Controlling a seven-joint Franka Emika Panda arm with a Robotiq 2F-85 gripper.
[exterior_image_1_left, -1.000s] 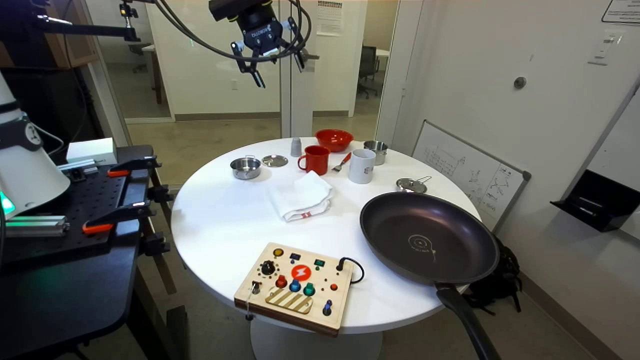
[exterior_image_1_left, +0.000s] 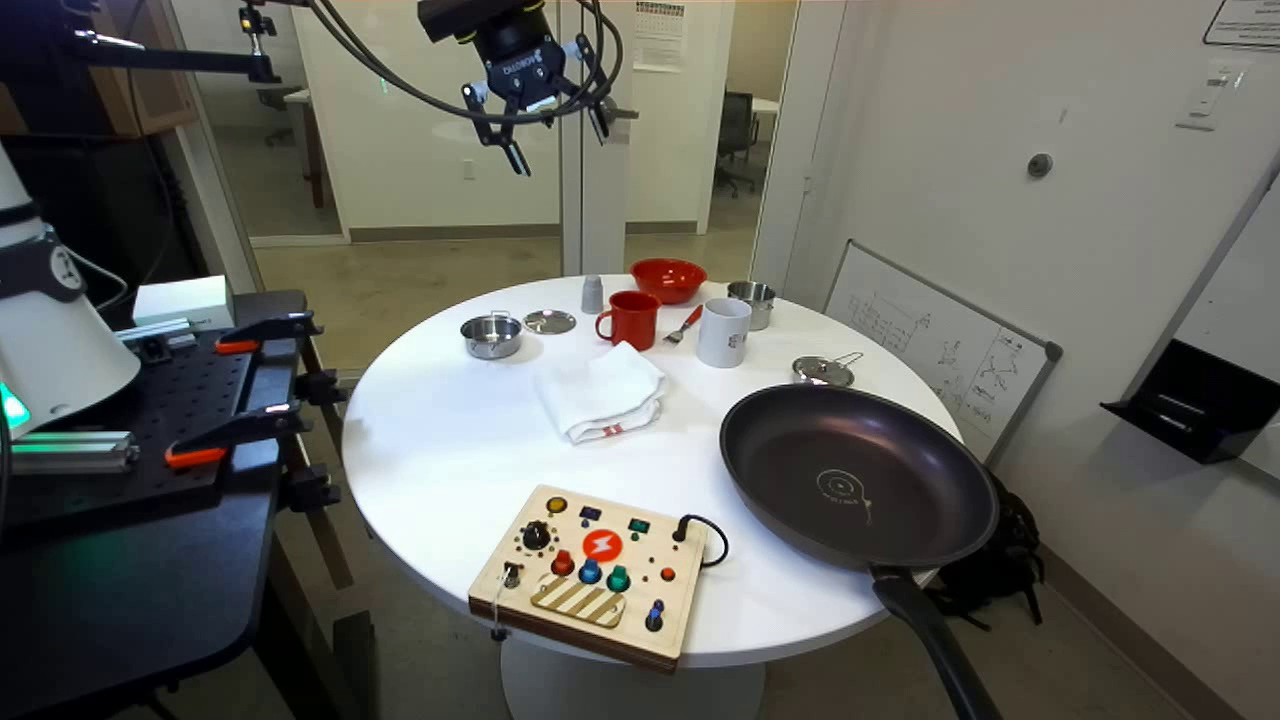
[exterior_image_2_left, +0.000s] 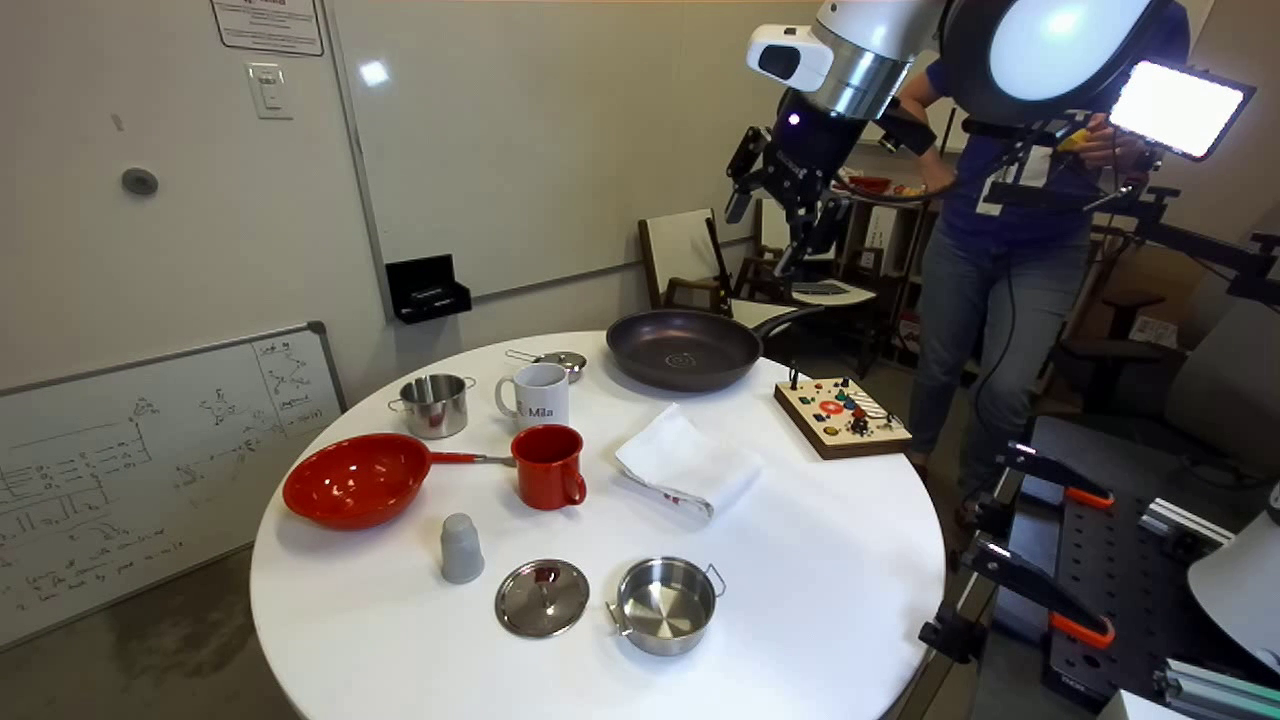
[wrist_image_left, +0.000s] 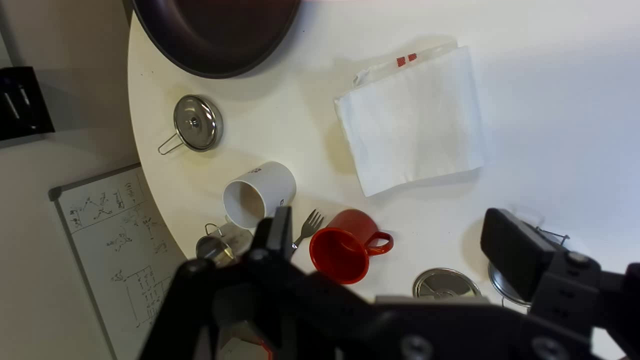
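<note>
High above the round white table (exterior_image_1_left: 420, 408), my gripper (exterior_image_1_left: 559, 154) stands open, its fingers wide apart and nothing between them. In the wrist view one finger (wrist_image_left: 517, 240) is at the right and the other at the left. Below lies a folded white cloth (wrist_image_left: 414, 120) with small red marks. A red mug (wrist_image_left: 340, 255) and a white mug (wrist_image_left: 273, 186) stand close together, a fork (wrist_image_left: 310, 225) between them. Beside the red mug are a steel lid (exterior_image_2_left: 542, 598) and a small steel pot (exterior_image_2_left: 667, 606).
A large dark frying pan (exterior_image_1_left: 858, 480) overhangs the table edge with its handle. A wooden switch board (exterior_image_1_left: 594, 576) sits near it. Also on the table are a red bowl (exterior_image_2_left: 360, 480), a grey shaker (exterior_image_2_left: 461, 550), a steel cup (exterior_image_2_left: 434, 406) and a lidded pot (wrist_image_left: 196, 122).
</note>
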